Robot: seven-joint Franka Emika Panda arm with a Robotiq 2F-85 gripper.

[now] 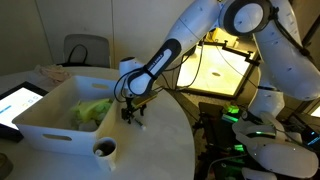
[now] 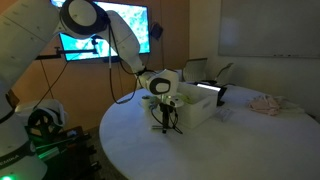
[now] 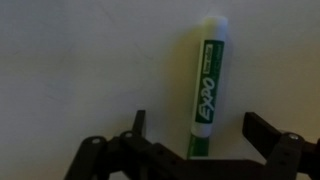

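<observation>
A green and white Expo marker (image 3: 208,85) lies on the white table, its printed label facing up in the wrist view. The gripper stands open just above it, with the marker's capped green end between the two fingers and a gap on each side. In exterior view 1 the marker (image 1: 140,125) shows as a small dark stroke under the gripper (image 1: 139,112). From the other side, the gripper (image 2: 166,126) points down close to the tabletop, near the box.
A white box (image 1: 60,139) with green items (image 1: 92,109) inside stands beside the gripper. In front of it is a white mug (image 1: 105,153). A lit screen (image 1: 14,109) lies at the far left. Bare table (image 2: 220,155) extends away from the box.
</observation>
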